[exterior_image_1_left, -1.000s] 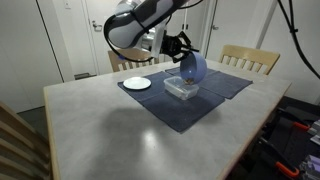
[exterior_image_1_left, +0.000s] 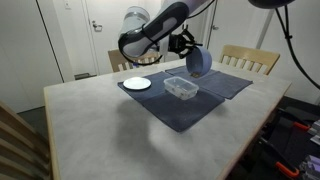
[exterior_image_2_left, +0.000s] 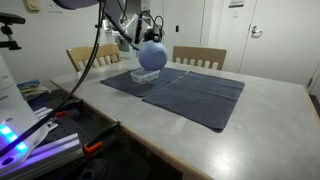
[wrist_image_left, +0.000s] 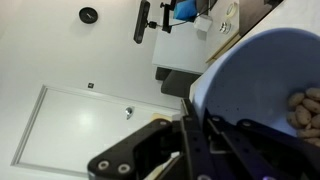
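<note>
My gripper (exterior_image_1_left: 190, 48) is shut on the rim of a blue-grey bowl (exterior_image_1_left: 200, 63), which hangs steeply tilted above the table. In exterior view 2 the bowl (exterior_image_2_left: 153, 54) appears just above the clear plastic container (exterior_image_2_left: 145, 75). The wrist view looks into the bowl (wrist_image_left: 250, 82), with several brown nuts (wrist_image_left: 308, 108) inside near the right edge. Dark gripper parts cross the bottom of that view. On a dark mat stands the clear container (exterior_image_1_left: 181, 88), slightly left of and below the bowl in exterior view 1. What it holds cannot be made out.
A white plate (exterior_image_1_left: 137, 84) lies left of the container. Dark mats (exterior_image_2_left: 200, 92) cover part of the table, whose left side (exterior_image_1_left: 85, 125) is bare in exterior view 1. Wooden chairs (exterior_image_1_left: 248, 60) stand along the far side.
The bowl was tipped lower, over the container, with brown bits visible at its lower edge. Now it has risen away, and the container shows more fully. The container and plate have stayed put.
</note>
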